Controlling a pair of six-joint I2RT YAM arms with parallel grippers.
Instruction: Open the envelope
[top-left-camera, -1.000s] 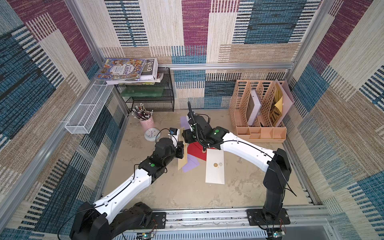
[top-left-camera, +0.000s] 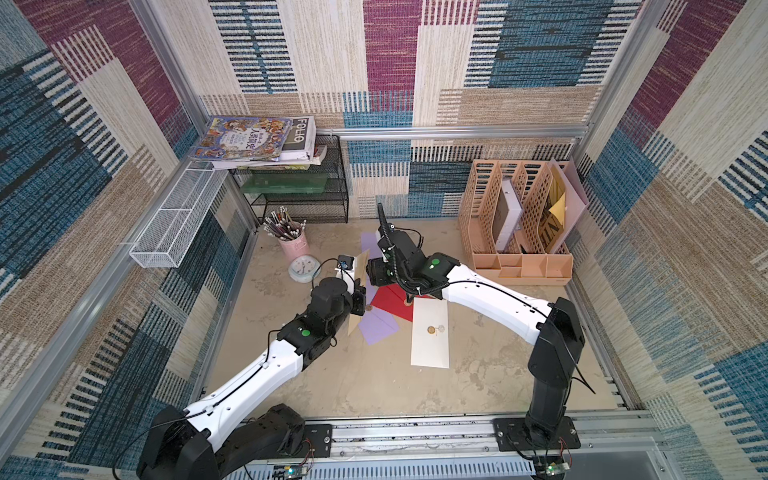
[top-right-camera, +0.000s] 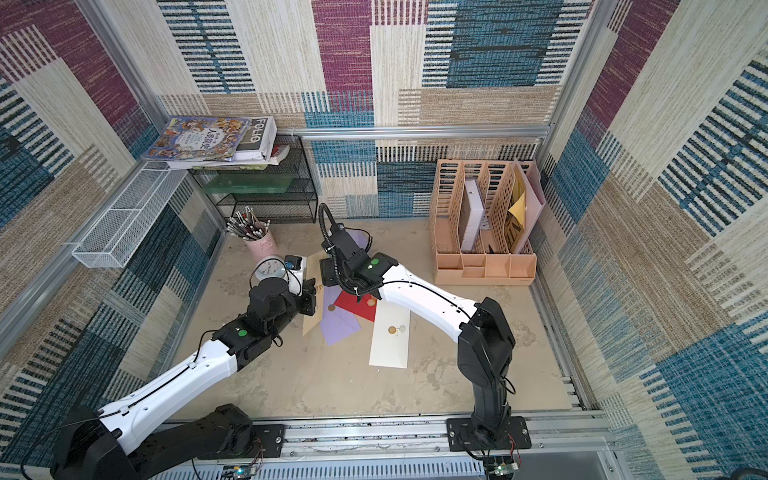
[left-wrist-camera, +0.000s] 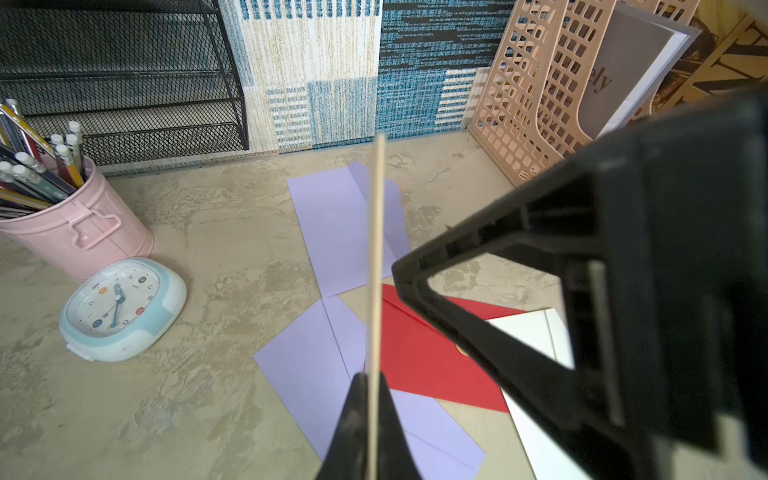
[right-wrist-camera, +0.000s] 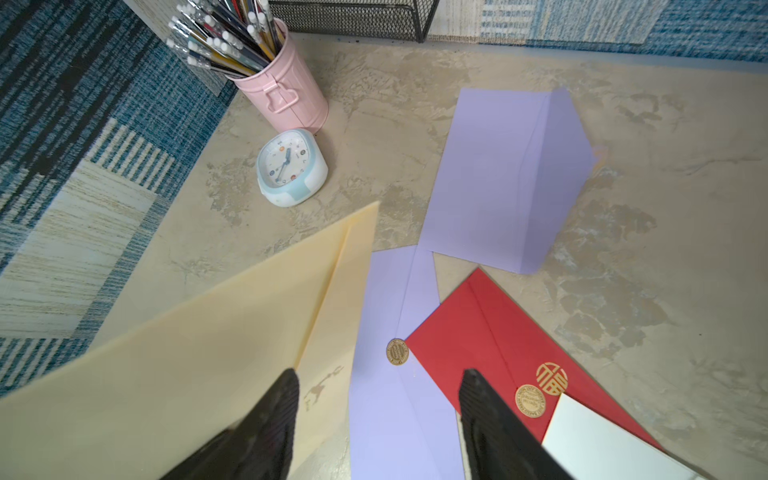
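A cream-yellow envelope stands edge-on, held in my left gripper, whose fingers are shut on it. In the left wrist view it appears as a thin vertical strip. My right gripper is just beside the envelope, fingers apart; in the left wrist view its dark body fills the right side. Below lie lilac envelopes, a red envelope with gold seals and a white envelope.
A pink pencil cup and small clock stand at back left, near a black mesh shelf. A peach file organiser stands at back right. Bare table lies at right and front.
The cream envelope has shifted left in the top left view, uncovering more of the lilac one below. Both arms have moved only slightly.
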